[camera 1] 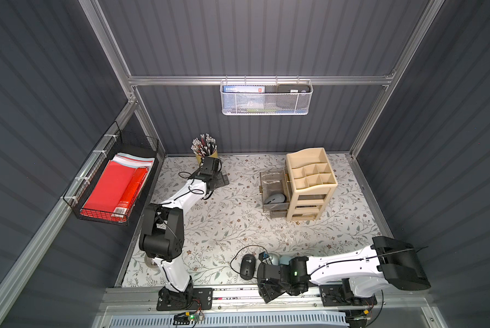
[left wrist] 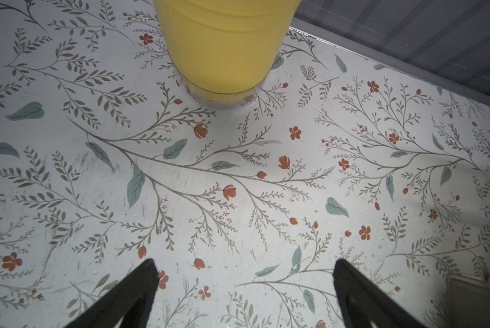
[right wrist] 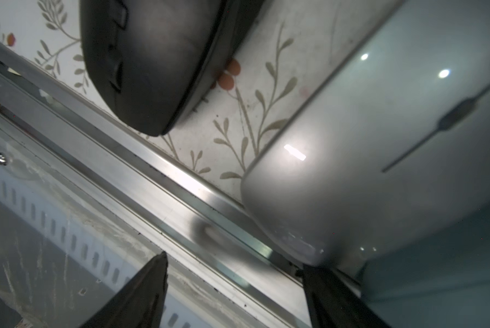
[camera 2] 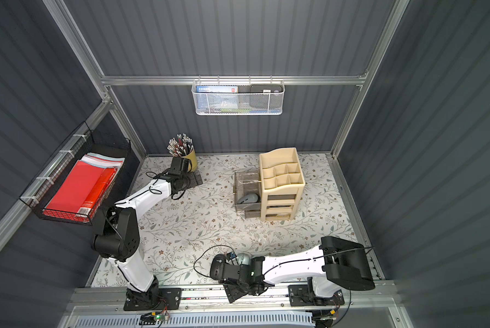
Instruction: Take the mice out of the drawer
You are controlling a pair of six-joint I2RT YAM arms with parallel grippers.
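Note:
One grey mouse point(camera 1: 275, 198) lies inside the pulled-out clear drawer point(camera 1: 268, 180) of the beige organizer point(camera 1: 305, 188). Near the front edge of the table lies a black mouse point(camera 1: 247, 266), with a silver-grey mouse point(right wrist: 387, 125) to its right in the right wrist view. Next to that one a blue mouse point(right wrist: 447, 273) shows in part. My right gripper is open over the table's front rail, its right finger close to the silver mouse's end. A short way left of the drawer, my left gripper stands open and empty above bare table at the back left.
A yellow cup point(left wrist: 228, 43) of pens stands at the back left, just ahead of my left gripper. A wire basket point(camera 1: 119, 186) with red folders hangs on the left wall, and a white mesh basket point(camera 1: 265, 102) on the back wall. The middle of the table is free.

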